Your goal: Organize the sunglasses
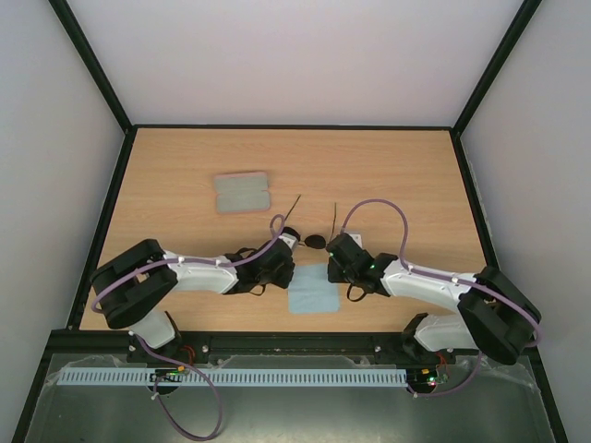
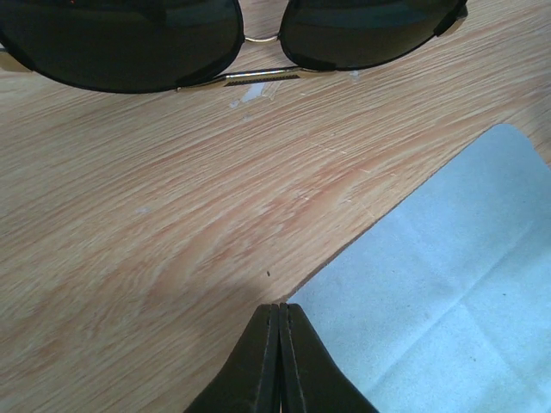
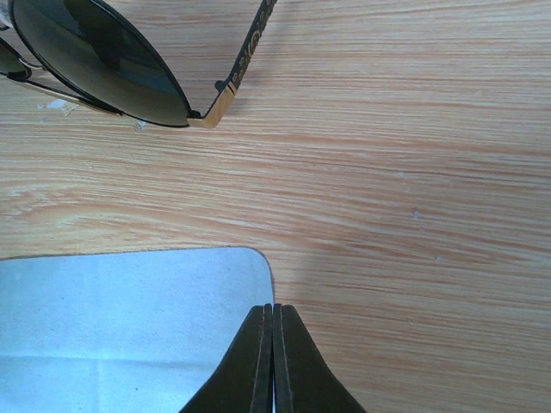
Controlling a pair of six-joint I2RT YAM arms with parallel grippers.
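The sunglasses (image 1: 315,242) lie on the table with temples pointing away; their dark lenses (image 2: 362,39) cross the top of the left wrist view. A light blue cloth (image 1: 314,293) is spread flat in front of them. My left gripper is shut at the cloth's left far corner; its fingers cover that corner, so whether any fabric is pinched does not show. My right gripper is shut with nothing between its fingers, over the cloth's right edge just below the rounded corner. The cloth there lies flat, outside the fingers.
A grey case (image 1: 243,194) lies farther back, left of the sunglasses. The table (image 1: 397,175) is otherwise bare at the back and right. Both forearms come close together around the cloth, one from each side.
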